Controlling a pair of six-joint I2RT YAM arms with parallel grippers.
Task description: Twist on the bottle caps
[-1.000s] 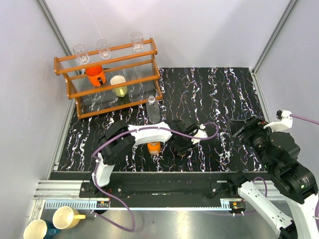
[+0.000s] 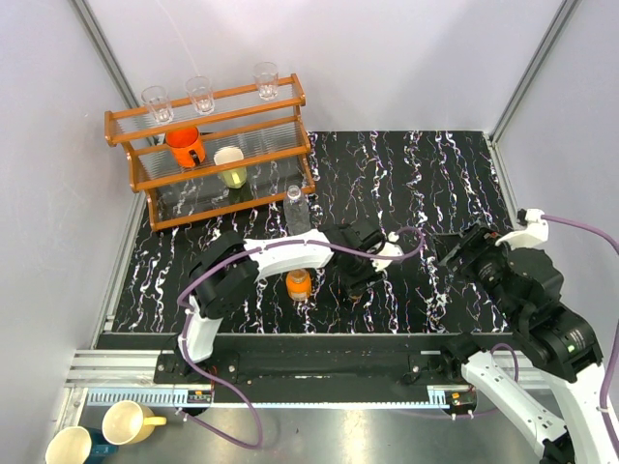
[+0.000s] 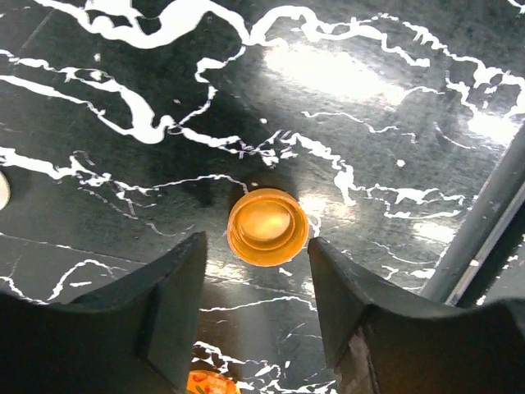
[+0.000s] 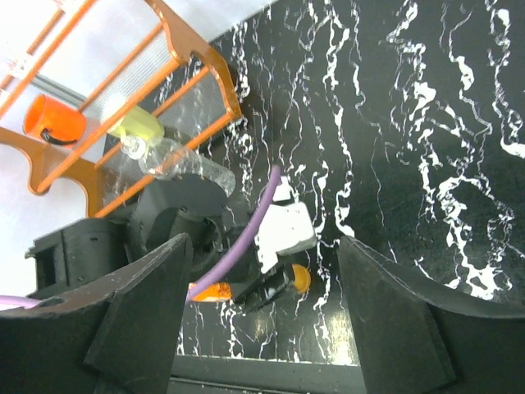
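Note:
An orange cap point(image 3: 267, 227) lies on the dark marbled table, hollow side up. My left gripper hovers over it with its fingers apart, one on either side and a gap showing between them and the cap. From above, the left arm mostly covers this cap point(image 2: 355, 297). An orange bottle point(image 2: 299, 284) stands beside that arm, and a clear bottle point(image 2: 297, 212) is behind it. My right gripper, open and empty, is held off to the right point(image 2: 453, 249), away from cap and bottles.
A wooden rack point(image 2: 213, 121) with glasses, an orange mug point(image 2: 185, 147) and a yellow-green cup point(image 2: 230, 166) stands at the back left. A small pale object point(image 3: 3, 190) shows at the left wrist view's edge. The table's back right is clear.
My right arm has shifted a little to the left in the top view. The left gripper has moved only slightly around the cap. The bottles have stayed in place.

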